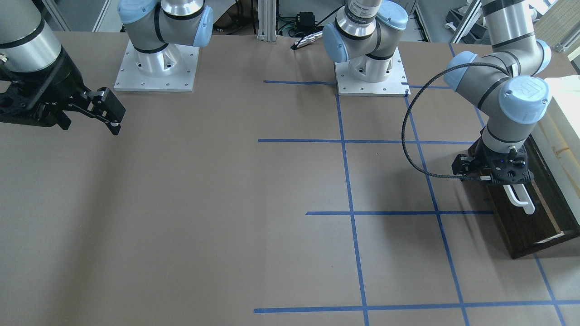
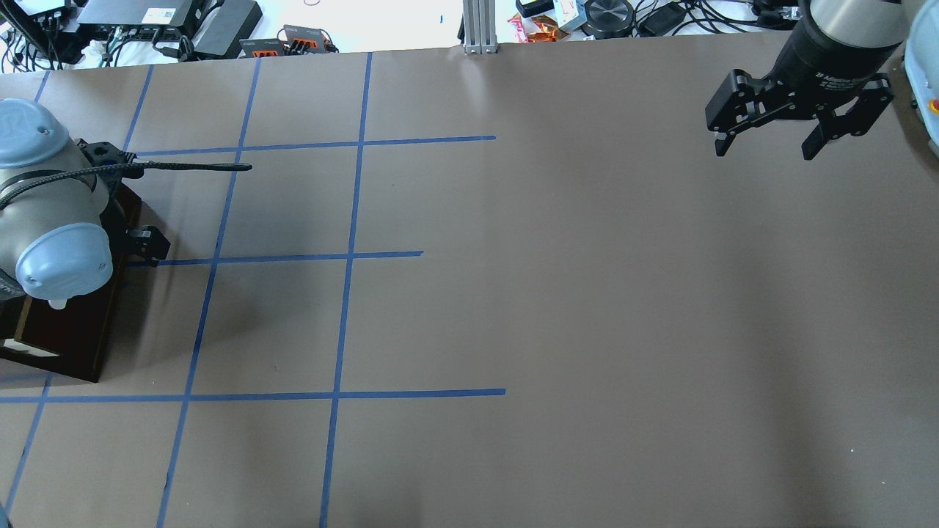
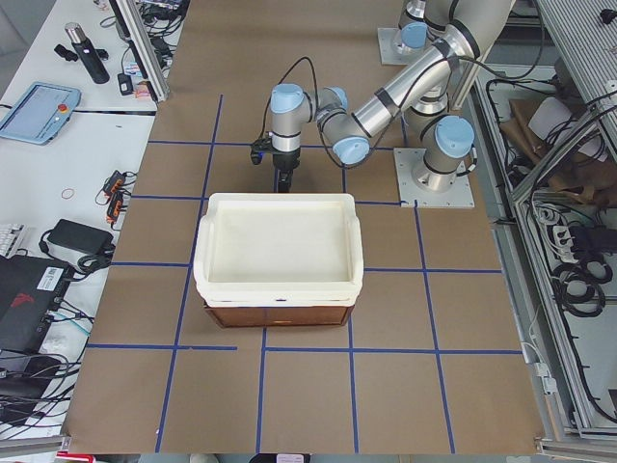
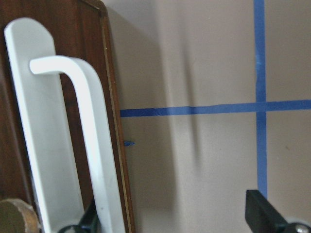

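Note:
A dark wooden box (image 3: 280,315) with a white top stands on the blue-taped floor. Its drawer front (image 4: 14,145) carries a white handle (image 4: 97,121), also visible in the front view (image 1: 519,201). My gripper (image 1: 492,173) is at the handle; in the wrist view its dark fingertips sit low on either side, the left one partly behind the handle's bar, the right one out over the floor, wide apart. Whether anything is held between them is not clear, but the fingers look open.
Other robot arms (image 1: 60,103) stand at the far side and back, apart from the box. The middle of the taped surface (image 2: 572,290) is clear. A cable loops from my arm.

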